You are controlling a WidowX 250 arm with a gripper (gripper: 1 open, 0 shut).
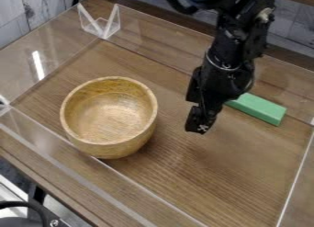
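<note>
The black gripper (203, 109) hangs low over the wooden table, right of a round tan bowl (109, 91), its fingers apart. A green block (258, 107) lies behind it to the right. I cannot make out anything between the fingers.
The bowl takes up the left middle of the table. The front of the table is bare. A small clear plastic piece (101, 19) is at the back left edge.
</note>
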